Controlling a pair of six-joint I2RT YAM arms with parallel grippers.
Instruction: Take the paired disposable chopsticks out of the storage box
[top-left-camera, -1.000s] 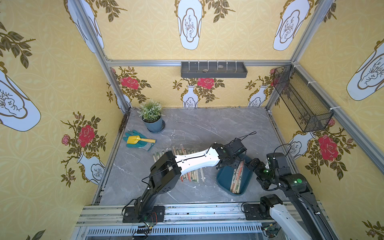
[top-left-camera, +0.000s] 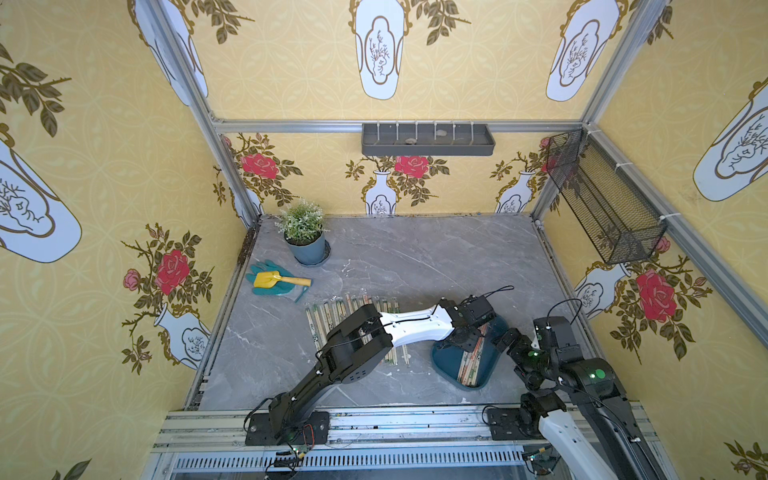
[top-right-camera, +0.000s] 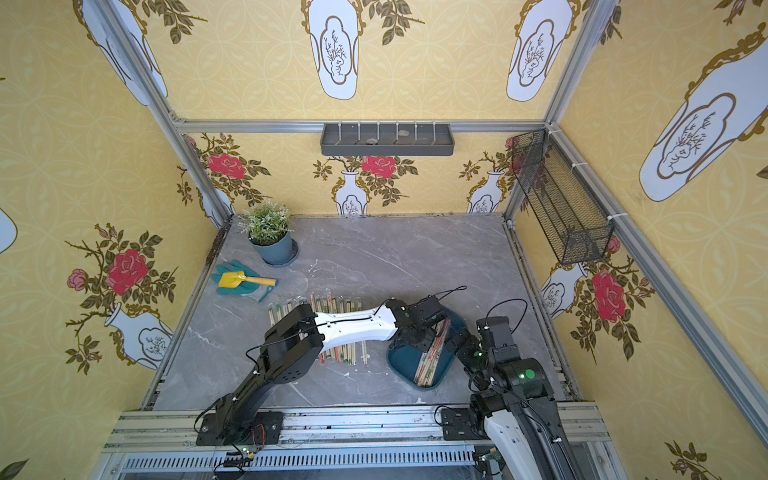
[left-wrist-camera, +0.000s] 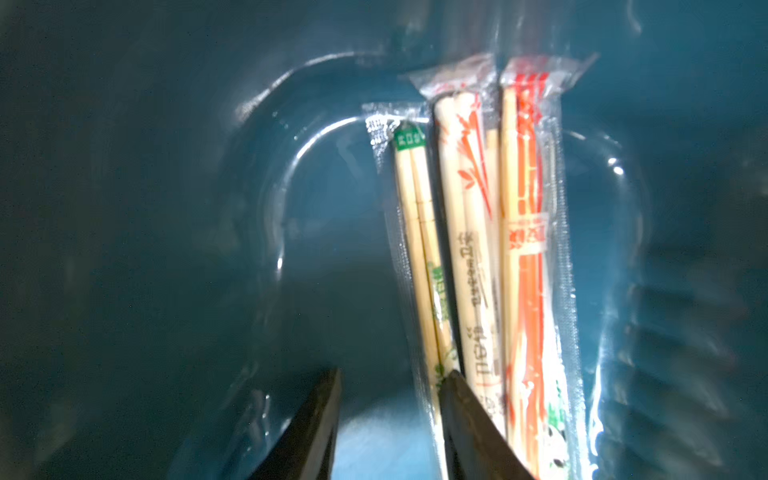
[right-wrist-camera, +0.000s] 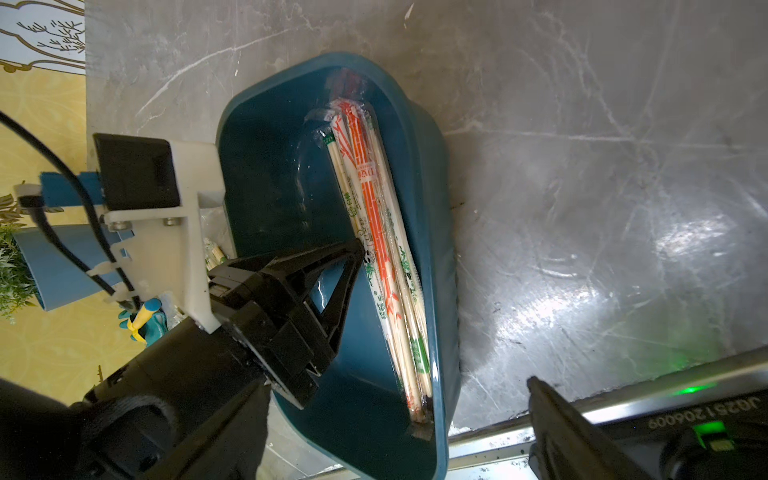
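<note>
Several wrapped pairs of chopsticks (right-wrist-camera: 369, 196) lie side by side along one wall of the dark teal storage box (right-wrist-camera: 438, 208). My left gripper reaches down into the box, open. In the left wrist view one fingertip (left-wrist-camera: 457, 392) overlaps the green-marked pair, the other is over bare box floor; whether anything touches is unclear. The red-printed wrappers (left-wrist-camera: 525, 240) lie farther to the right there. Just right of the box, my right gripper is open, its fingers wide apart; nothing shows held.
A row of wrapped chopsticks (top-left-camera: 313, 320) lies on the table, partly under my left arm. A potted plant (top-left-camera: 305, 240) and yellow shovel (top-left-camera: 272, 279) on a glove stand far left. The table behind the box is clear.
My left arm has shifted slightly right and toward the front, lower over the box. The box has stayed in about the same spot. The right gripper has barely moved.
</note>
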